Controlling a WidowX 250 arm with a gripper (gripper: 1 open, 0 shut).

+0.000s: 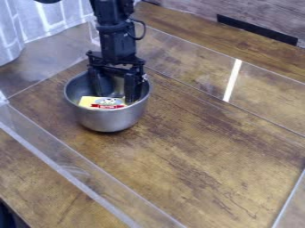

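Observation:
A steel bowl (107, 118) stands on the wooden table in the left half of the view. Inside it lies a small yellow item (89, 101) with a white and red label (107, 103). My black gripper (116, 85) hangs down from above into the back part of the bowl, open, over and behind that item. Its fingertips are partly hidden among the dark parts and the bowl, so any contact with the item is unclear.
Clear plastic walls run along the sides of the table (202, 151). A white curtain-like sheet is at the upper left. The right and front of the wooden surface are bare.

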